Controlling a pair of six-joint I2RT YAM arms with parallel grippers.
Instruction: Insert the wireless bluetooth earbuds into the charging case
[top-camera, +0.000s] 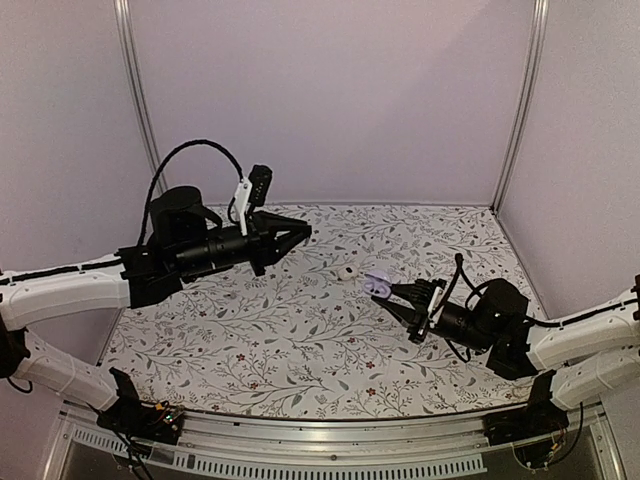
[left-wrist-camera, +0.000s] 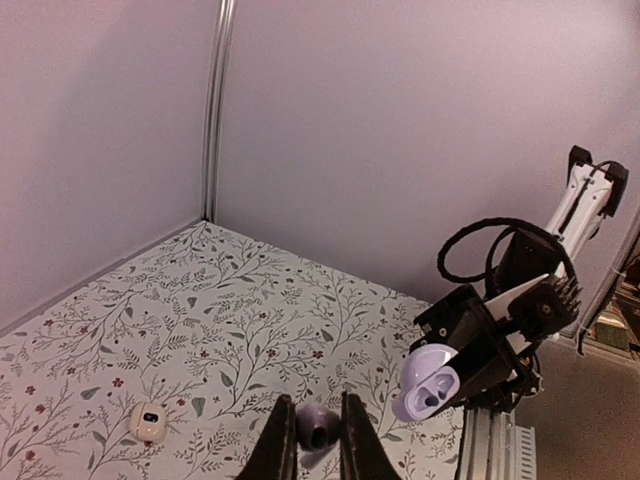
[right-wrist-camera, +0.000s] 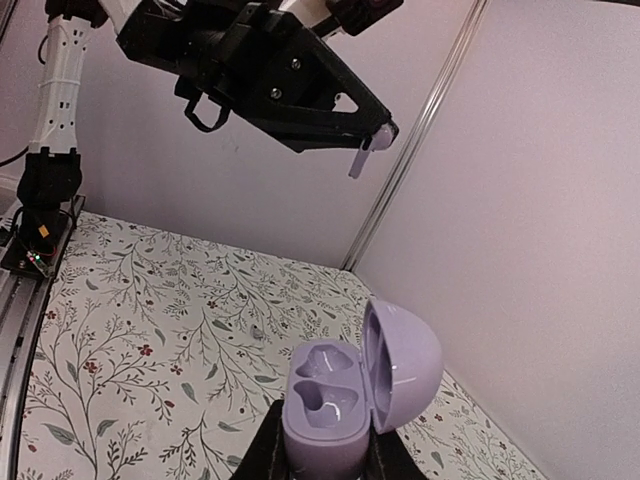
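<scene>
A purple earbud sits between the fingertips of my left gripper (top-camera: 306, 230), its stem pointing down in the right wrist view, where the earbud (right-wrist-camera: 380, 138) shows at the gripper's tip. My right gripper (top-camera: 392, 298) is shut on the purple charging case (right-wrist-camera: 325, 440), which is held above the table with its lid (right-wrist-camera: 412, 360) open. Two wells in the case face up in the right wrist view and look empty. The left gripper is up and to the left of the case, well apart from it.
A small white block (top-camera: 346, 272) with a dark mark on top lies on the flower-patterned table (top-camera: 270, 350), behind the case. Otherwise the tabletop is clear. Pale walls enclose the back and sides.
</scene>
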